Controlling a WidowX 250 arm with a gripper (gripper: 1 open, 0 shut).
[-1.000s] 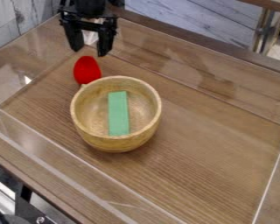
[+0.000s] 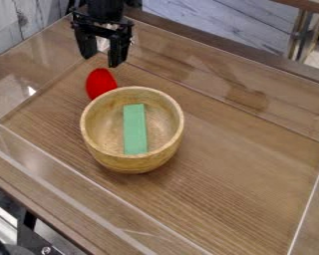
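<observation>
My black gripper (image 2: 103, 42) is at the top left of the camera view, open, above and behind a red oval object (image 2: 101, 84). The red object lies on the wooden surface just outside a light wooden bowl (image 2: 170, 129). A green rectangular block (image 2: 135, 128) lies inside the bowl. Something white, partly hidden, sits just behind the gripper.
The wooden surface (image 2: 242, 169) is clear to the right and front. A shelf edge shows at the top right, and a pale wall stands at the upper left.
My gripper has moved only slightly, and is not holding the red object. The red object looks slightly shifted toward the front; the bowl and green block stay put.
</observation>
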